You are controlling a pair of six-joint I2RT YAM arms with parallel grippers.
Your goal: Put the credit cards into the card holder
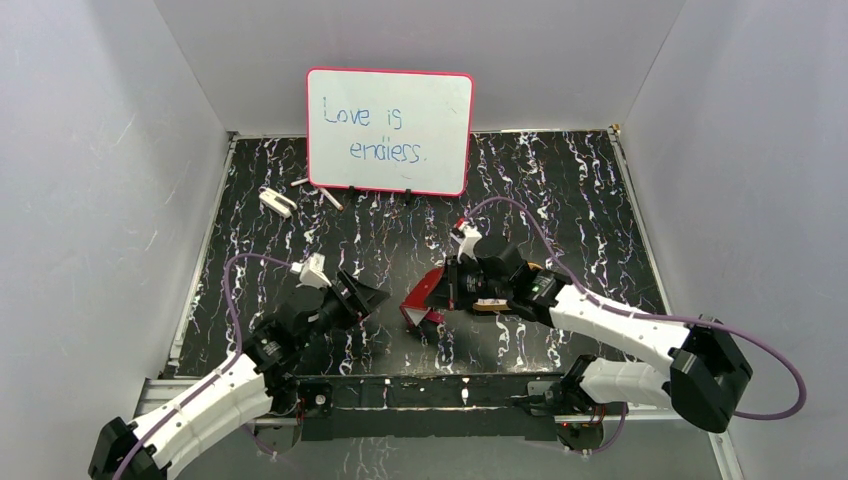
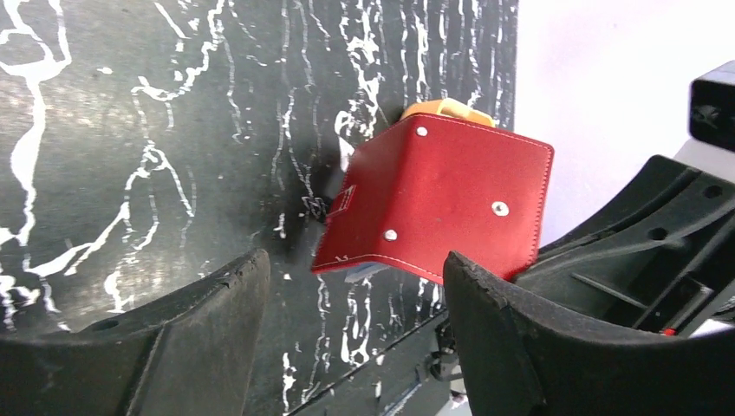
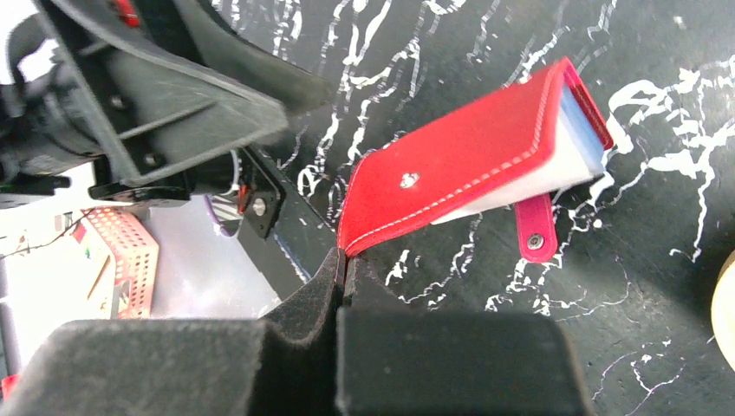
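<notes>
The red card holder (image 1: 420, 293) is tilted up off the table at one edge, its cover edge pinched in my shut right gripper; the holder (image 3: 446, 165) shows white and clear sleeves inside and a snap strap (image 3: 536, 230) hanging below. In the left wrist view the holder (image 2: 459, 191) has its red outer cover toward the camera. My left gripper (image 1: 365, 298) stands open to the left of the holder, with nothing between its fingers. No separate credit cards can be made out.
A yellowish container (image 3: 726, 303) lies beside the holder, mostly behind the right arm in the top view. The whiteboard (image 1: 388, 125) stands at the back, with a white object (image 1: 277, 203) to its front left. The left and back table areas are largely clear.
</notes>
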